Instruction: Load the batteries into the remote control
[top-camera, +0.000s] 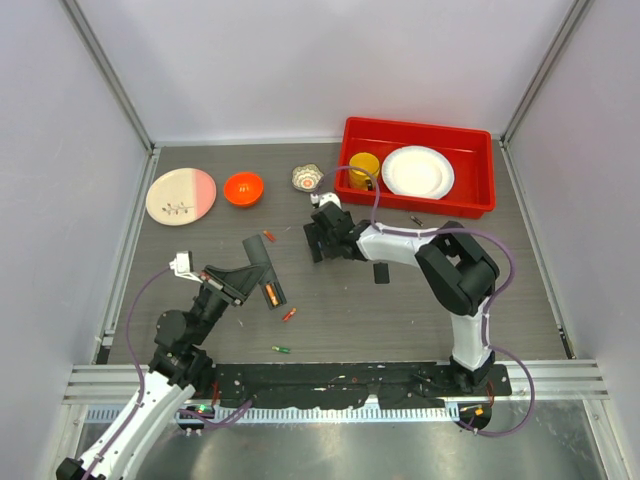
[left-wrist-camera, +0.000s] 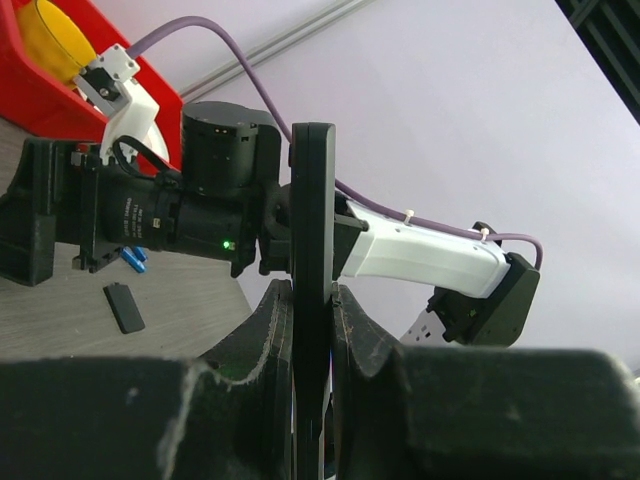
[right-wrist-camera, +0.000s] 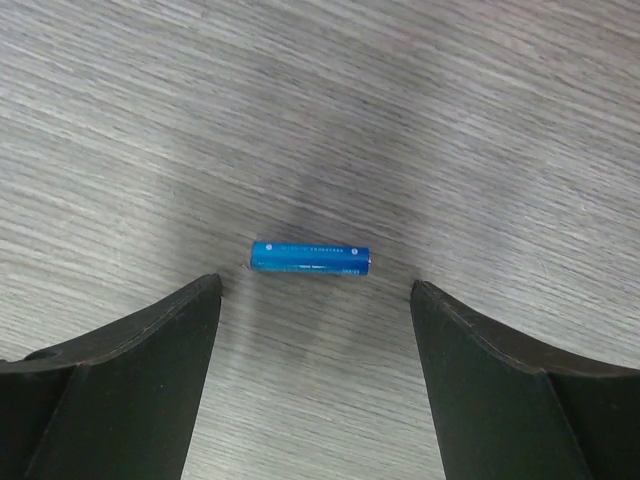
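My left gripper is shut on the dark remote control (top-camera: 255, 250), held upright in the left wrist view; an orange battery shows in its compartment in the top view. A blue battery (right-wrist-camera: 309, 258) lies on the table between the fingertips of my open right gripper, not gripped. A black cover (top-camera: 381, 273) lies right of the remote. Red batteries (top-camera: 289, 313) and a green one (top-camera: 281, 349) lie near the remote, and more blue batteries (left-wrist-camera: 133, 258) show behind the right arm.
A red tray (top-camera: 470, 170) with a yellow mug and white plate stands at the back right. An orange bowl (top-camera: 243, 189), a patterned dish (top-camera: 307, 177) and a plate (top-camera: 180, 185) line the back left. The front middle is mostly clear.
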